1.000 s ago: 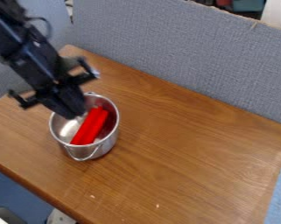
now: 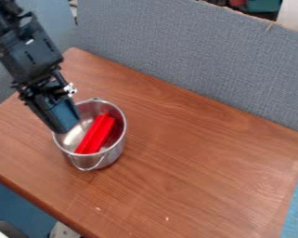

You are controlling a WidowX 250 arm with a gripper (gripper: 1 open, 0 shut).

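A steel pail (image 2: 109,154) with a wire handle stands near the table's left edge, holding a red elongated object (image 2: 96,134). My black gripper (image 2: 62,114) comes in from the upper left and reaches down at the pail's left rim, left of the red object. A blue-grey piece at its lower end overlaps the pail; whether the fingers hold anything is unclear.
The wooden table (image 2: 207,158) is clear to the right of the pail. A grey padded barrier (image 2: 200,65) runs along the back. A blue tape strip (image 2: 295,204) lies at the right edge.
My arm has shifted left and narrowed in view, uncovering more of the table behind the pail. The pail stays in place.
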